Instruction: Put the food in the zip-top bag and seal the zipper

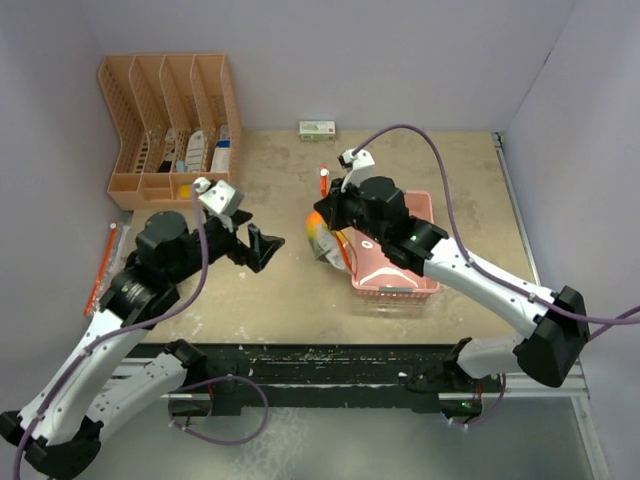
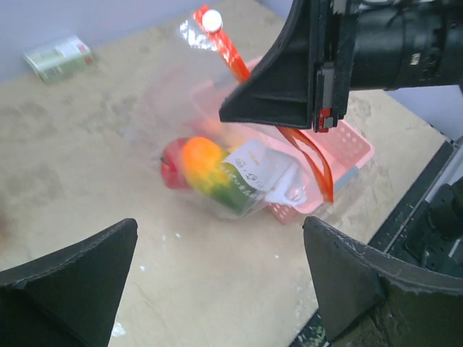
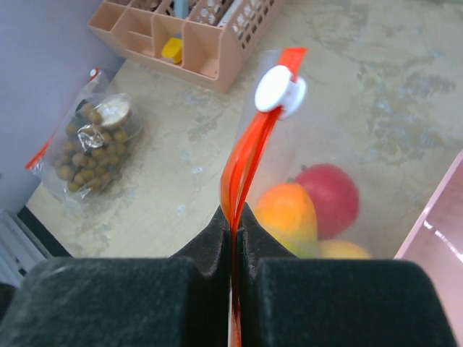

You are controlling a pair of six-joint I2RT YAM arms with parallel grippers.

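Note:
A clear zip top bag with an orange zipper strip hangs from my right gripper. That gripper is shut on the strip, its fingers pinching it near the white round slider. Inside the bag are a red fruit, an orange fruit and something green, with a white label on the bag. To the left of the bag, my left gripper stands open, apart from it, with nothing between its fingers.
Under the right arm sits a pink basket. Another filled bag lies at the table's left. A divided organiser stands back left, a small box at the back. Table between the left arm and basket is clear.

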